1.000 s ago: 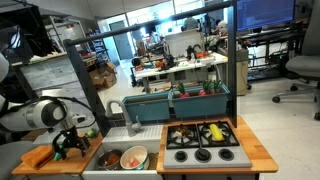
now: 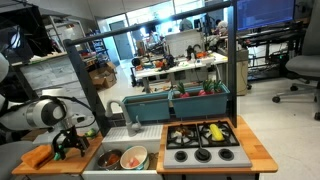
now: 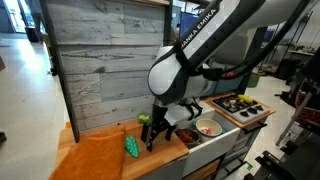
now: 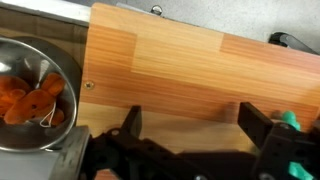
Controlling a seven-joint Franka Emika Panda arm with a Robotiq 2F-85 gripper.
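Note:
In the wrist view my gripper stands open over a light wooden counter [image 4: 190, 65], with bare wood between its fingers. A green object [image 4: 296, 150] lies at the lower right, partly hidden behind one finger; in exterior view 2 the green thing [image 3: 131, 146] rests on the counter beside an orange cloth [image 3: 92, 156]. To the left in the wrist view, a metal bowl [image 4: 62, 62] holds an orange plush-like item [image 4: 36, 100]. From the side, the gripper [image 3: 158, 132] hangs low above the wood, between the green thing and the sink area.
A pot [image 2: 134, 158] and a bowl sit in the sink area right of the arm. Beyond it is a stove [image 2: 205, 145] with a yellow item [image 2: 216, 132] and a pan on it. Blue bins [image 2: 200, 103] stand behind. A wooden wall [image 3: 110, 70] rises behind the counter.

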